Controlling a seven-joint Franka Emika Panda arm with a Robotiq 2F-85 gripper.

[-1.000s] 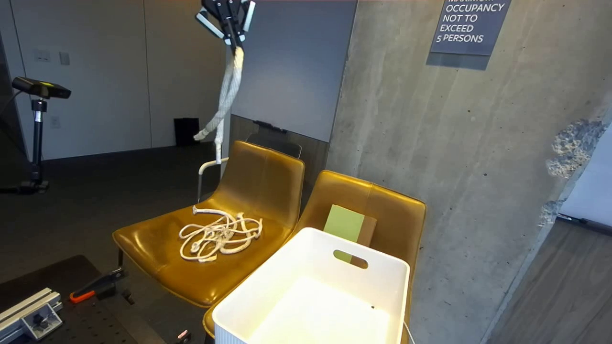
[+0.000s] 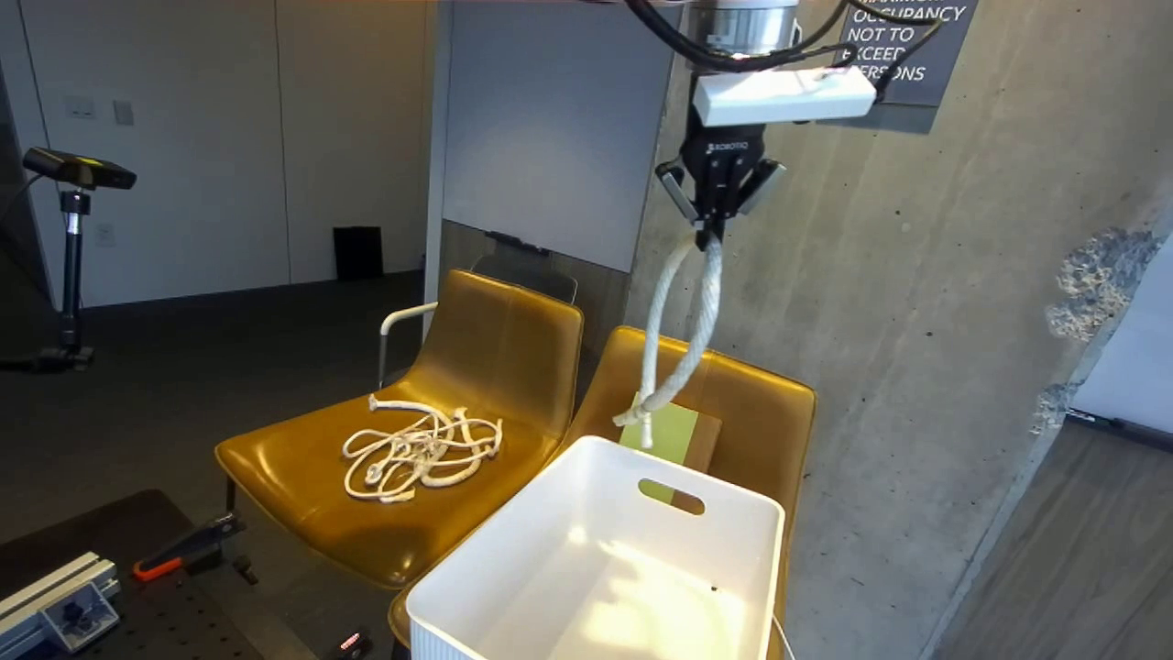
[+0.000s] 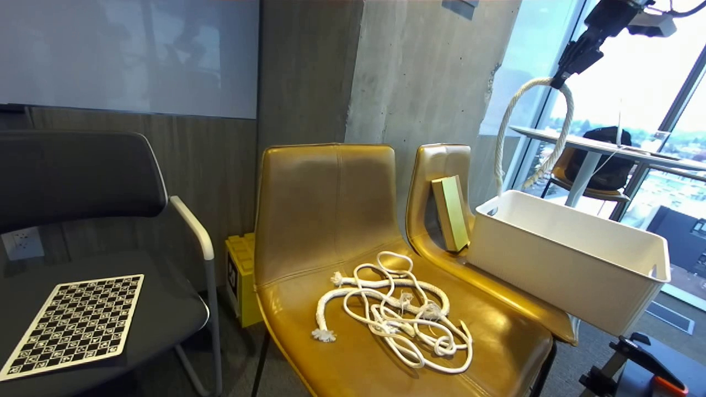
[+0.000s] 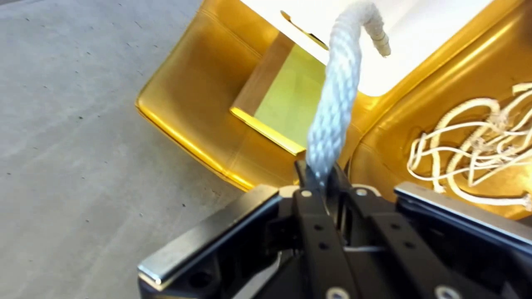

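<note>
My gripper (image 2: 710, 236) is shut on a thick white rope (image 2: 705, 313), which hangs down in a loop with both ends loose. In the wrist view the rope (image 4: 337, 94) rises from between the fingertips and curls over at its far end. Below the hanging ends, toward the front, stands a white bin (image 2: 473, 550), empty apart from a tiny dark speck. In exterior view 2 the gripper (image 3: 560, 80) is high above the bin (image 3: 562, 264). A tangle of white ropes (image 3: 397, 307), thick and thin, lies on the tan chair seat beside the bin.
A green-faced box (image 3: 451, 213) leans against the backrest of the chair (image 2: 748, 390) bearing the bin. Behind is a concrete wall (image 2: 902, 330). A camera on a stand (image 2: 77, 170) is at the left. Open air surrounds the gripper.
The gripper has moved right and lower in exterior view 1, from above the left chair to above the bin's far side, carrying the rope. The tangle and bin have not moved.
</note>
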